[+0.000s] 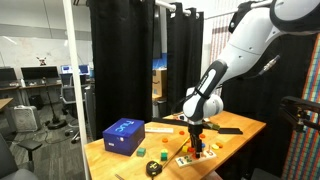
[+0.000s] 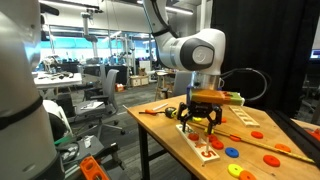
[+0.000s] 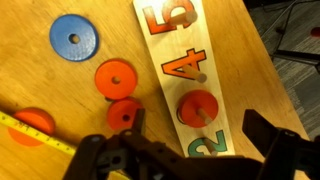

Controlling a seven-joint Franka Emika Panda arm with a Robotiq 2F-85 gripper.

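Note:
A wooden number board with upright pegs runs through the wrist view, its painted 5, 4 and 2 showing. A red disc sits on the board between the 4 and the 2, around a peg, covering whatever number lies there. My gripper is open above this part of the board, one finger on either side of it, and nothing is held. In exterior view 2 the gripper points down over the board.
Loose on the table lie a blue disc, an orange-red disc and a red disc. A yellow measuring strip crosses the lower left. A blue box stands farther off. Bare wood borders the board's right side.

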